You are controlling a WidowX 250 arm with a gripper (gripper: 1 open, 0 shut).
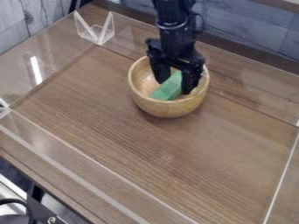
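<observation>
A round tan wooden bowl (163, 107) sits on the wooden table (128, 157) in the upper middle of the camera view. A green object (169, 87) lies inside it, partly behind the dark gripper (173, 69), which reaches down from the top over the bowl. Its fingers stand apart, straddling the bowl's interior above the green object; whether they touch it I cannot tell.
Bare table stretches left, right and in front of the bowl. A clear or white angular object (96, 31) stands at the upper left, near the table's back. Dark cables show at the bottom left corner.
</observation>
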